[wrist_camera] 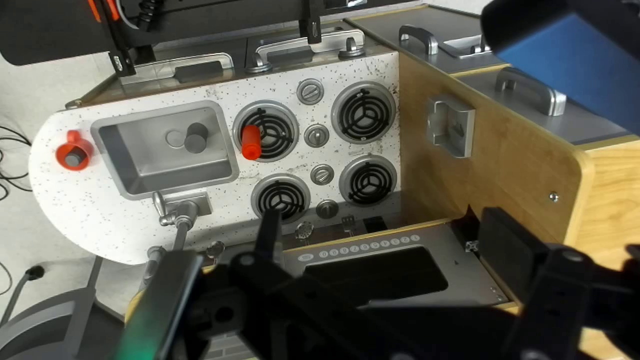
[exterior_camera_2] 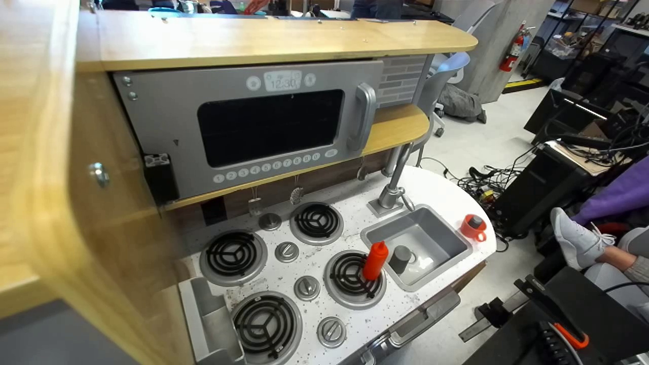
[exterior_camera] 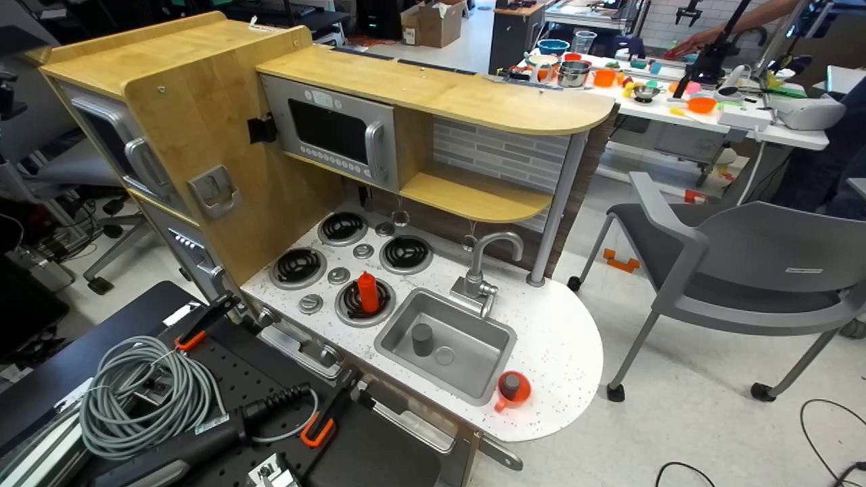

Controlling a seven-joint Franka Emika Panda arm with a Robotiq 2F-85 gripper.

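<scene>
Seen in the wrist view, my gripper stands open, its two dark fingers far apart with nothing held between them. Beyond it lies the toy kitchen, well below the fingertips. A red bottle [exterior_camera: 369, 293] stands upright on the front burner beside the sink. Inside the sink [exterior_camera: 484, 385] is a dark grey cylinder [exterior_camera: 422, 339]. On the counter's rounded end sits a red cup [exterior_camera_2: 474, 227] with a smaller dark grey piece [exterior_camera_2: 475, 221] in it. Neither exterior view shows the gripper.
The microwave [exterior_camera_2: 267, 118] is closed below the wooden top shelf [exterior_camera: 454, 85]. A faucet [exterior_camera: 479, 268] rises behind the sink, and a tall wooden side panel [wrist_camera: 486, 144] borders the burners. White counter [exterior_camera: 560, 341] is bare right of the sink except for the red cup.
</scene>
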